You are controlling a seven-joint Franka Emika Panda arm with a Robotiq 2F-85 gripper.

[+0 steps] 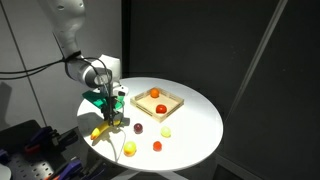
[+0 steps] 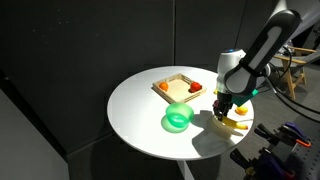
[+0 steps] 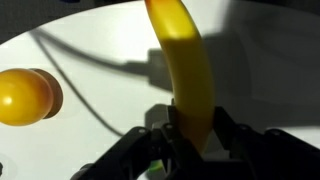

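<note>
A yellow banana [image 1: 98,132] [image 2: 235,124] is held at the near left of the round white table, low over its top. My gripper [image 1: 109,122] is shut on it; in the wrist view the banana [image 3: 185,60] runs up and away from between the dark fingers. Its lower end is hard to make out among the fingers. Whether it still touches the table I cannot tell.
Behind the arm stands a green bowl [image 2: 180,113]. A wooden box [image 1: 155,103] with a few fruits sits farther back. An orange fruit [image 1: 129,149], a red one [image 1: 157,146], a dark one [image 1: 138,129] and a yellow-green one [image 1: 165,132] lie nearby. The table's right side is clear.
</note>
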